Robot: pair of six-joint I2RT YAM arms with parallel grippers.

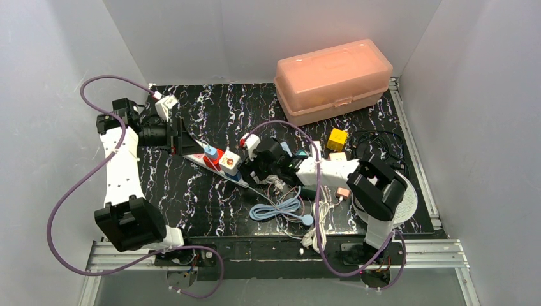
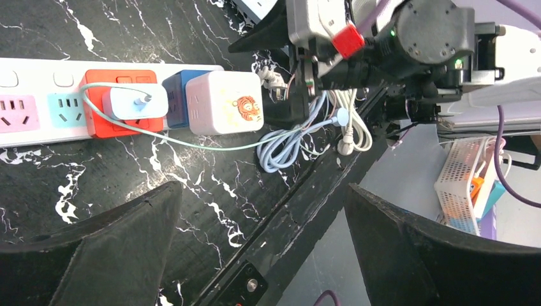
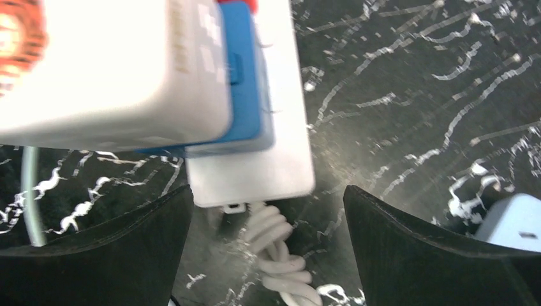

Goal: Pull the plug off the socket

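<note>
A white power strip [image 2: 44,76] carries a red adapter [image 2: 102,127], a blue adapter [image 2: 178,102] and a white cube with an orange emblem [image 2: 217,105]; a white charger plug [image 2: 137,108] with cable sits on the red one. My left gripper [image 1: 180,143] is open above the strip's left part, with nothing between its fingers. My right gripper [image 1: 245,167] is open at the strip's right end, close beside the cube and blue adapter; in the right wrist view the strip's white end and a twisted white cable show between its fingers.
A pink closed box [image 1: 332,76] stands at the back right. Coiled cables [image 1: 277,210], small adapters, a yellow cube [image 1: 337,139] and a round white object [image 1: 402,204] crowd the right side. The back middle of the table is clear.
</note>
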